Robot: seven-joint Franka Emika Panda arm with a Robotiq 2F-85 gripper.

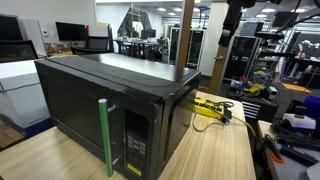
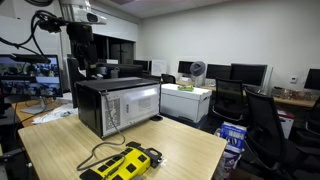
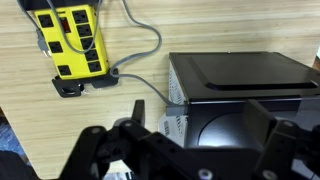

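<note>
A black microwave (image 1: 115, 110) stands on the wooden table, its door closed, with a green handle (image 1: 105, 138) upright on its front. Its vented back (image 2: 135, 105) shows in the second exterior view. High above the microwave's end hangs my gripper, touching nothing. Its dark fingers stand wide apart at the bottom of the wrist view, open and empty. The microwave's dark top (image 3: 245, 75) lies below and partly behind them.
On the table beside the microwave lies a yellow power strip (image 2: 125, 162) with a grey cable (image 3: 150, 88) running to the microwave. The wooden tabletop (image 2: 190, 145) has bare room around them. Office chairs (image 2: 265, 120) stand beyond the table.
</note>
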